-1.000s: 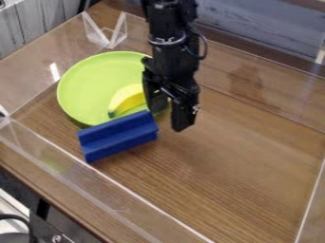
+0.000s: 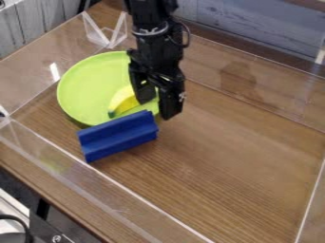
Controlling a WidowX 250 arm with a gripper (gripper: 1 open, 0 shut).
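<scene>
My black gripper (image 2: 158, 95) hangs over the right part of a green bowl (image 2: 79, 90), its fingers open. A yellow banana-like object (image 2: 122, 100) lies in the bowl, just left of the gripper; the arm hides part of the bowl. A blue block (image 2: 117, 138) lies on the wooden table in front of the bowl, below and left of the gripper.
The wooden table (image 2: 229, 171) is otherwise clear to the right and in front. A pale wall (image 2: 267, 28) runs along the back. The table's left edge is at lower left.
The gripper has moved slightly up and left, further over the bowl. The bowl, yellow object and blue block look unmoved.
</scene>
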